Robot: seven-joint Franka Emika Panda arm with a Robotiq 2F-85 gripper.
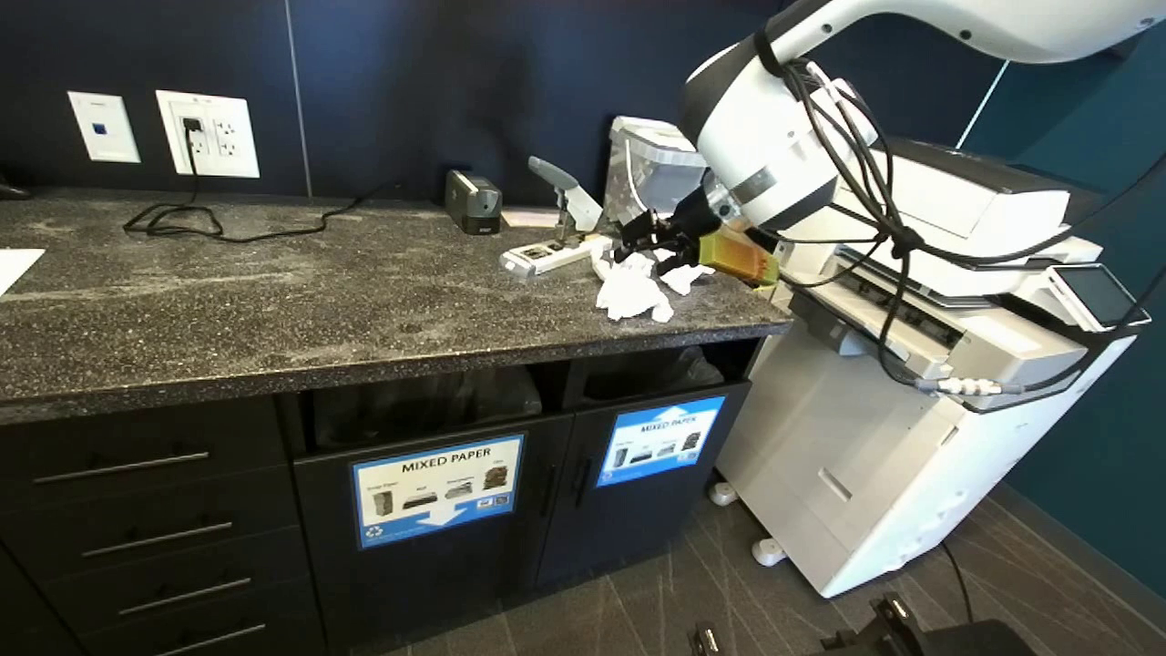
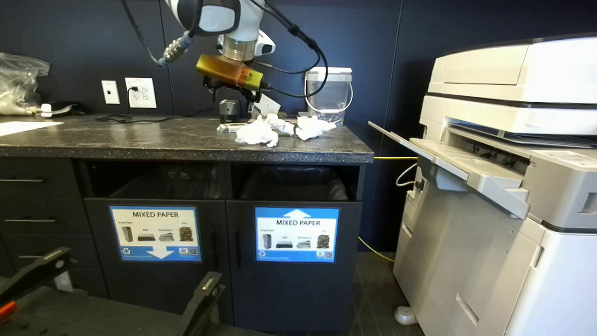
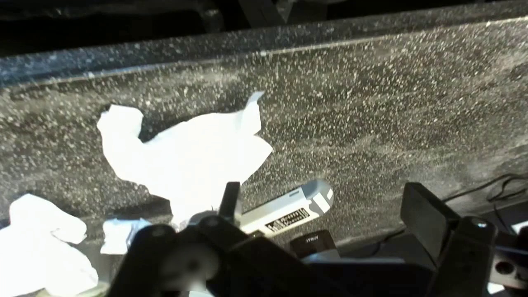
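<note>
Several crumpled white papers lie at the right end of the dark speckled counter. The front paper (image 2: 257,132) is nearest the counter's edge, and another paper (image 2: 313,126) rests to its right. Above them hangs my gripper, its two fingers (image 3: 428,213) wide apart with nothing between them. In the wrist view the large paper (image 3: 193,153) is beyond the left finger, on the counter. Two open bin slots are below the counter, the right slot (image 2: 296,182) and the left slot (image 2: 162,180), both with "MIXED PAPER" signs under them.
A stapler (image 1: 552,253) stands behind the papers, with a black sharpener (image 1: 473,203) and a clear lidded bucket (image 2: 330,98) close by. The printer (image 2: 470,224) is right of the counter. The counter's left half is mostly bare apart from a cord (image 1: 208,224).
</note>
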